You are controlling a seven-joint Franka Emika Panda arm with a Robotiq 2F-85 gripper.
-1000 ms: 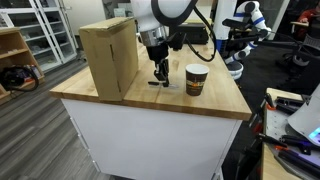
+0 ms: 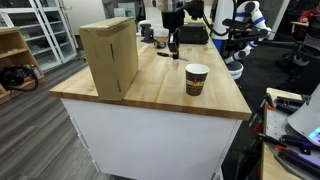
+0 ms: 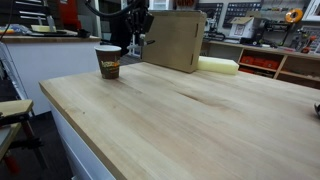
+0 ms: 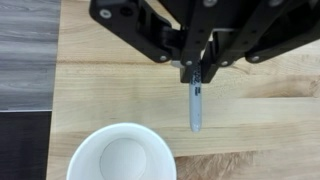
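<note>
A grey-white marker sticks out from between the fingertips of my gripper, which is shut on one end of it. In exterior view 1 the gripper hangs above the wooden tabletop, behind and to the left of a paper cup. The cup stands upright on the table; its white inside shows from above in the wrist view, lower left of the marker and apart from it. Exterior view 2 has the same cup near the table's left edge.
A tall cardboard box stands at the table's left end in exterior view 1. A pale yellow block lies beside the box in exterior view 2. Much of the wooden tabletop is bare.
My gripper has risen from close to the tabletop, moving slightly right with the marker in it. Cup and box have stayed in place.
</note>
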